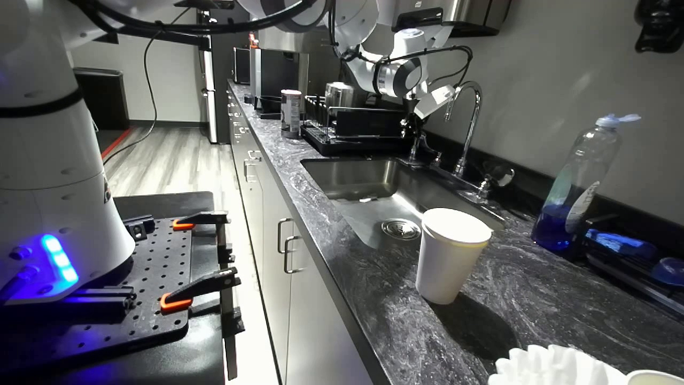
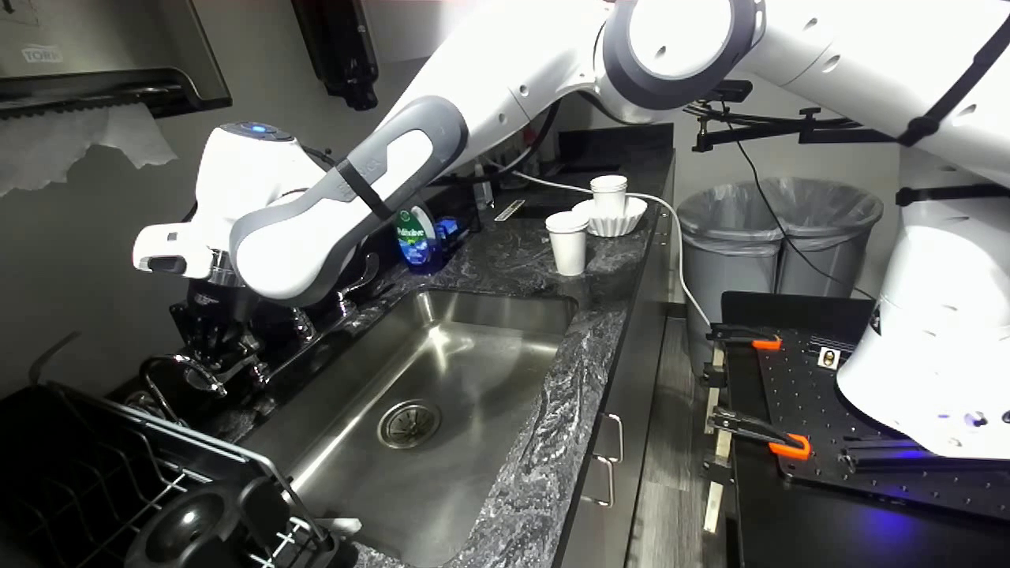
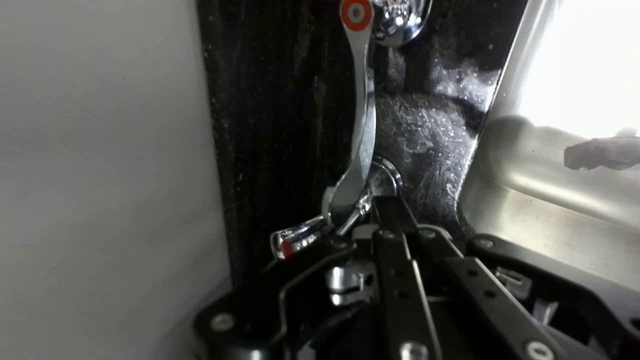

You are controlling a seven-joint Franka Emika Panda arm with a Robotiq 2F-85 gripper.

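Note:
My gripper is shut, with nothing showing between its fingers. In the wrist view it points at the base of a small chrome fixture behind the sink. From that base a chrome lever (image 3: 363,114) runs toward the top of the frame, ending in a red ring. A short chrome spout-like piece (image 3: 294,237) with a red mark lies left of the fingertips. Whether the fingers touch the fixture cannot be told. In exterior view 2 the gripper (image 2: 222,355) hangs above the far side of the counter, partly hiding the chrome fittings around it.
The steel sink (image 2: 473,360) is beside the gripper, with a tall curved faucet (image 1: 475,122) along the wall side. A dish rack (image 1: 368,122) stands close by. White cups (image 1: 452,256), a soap bottle (image 1: 574,186) and a fluted white bowl (image 2: 613,222) occupy the counter farther along.

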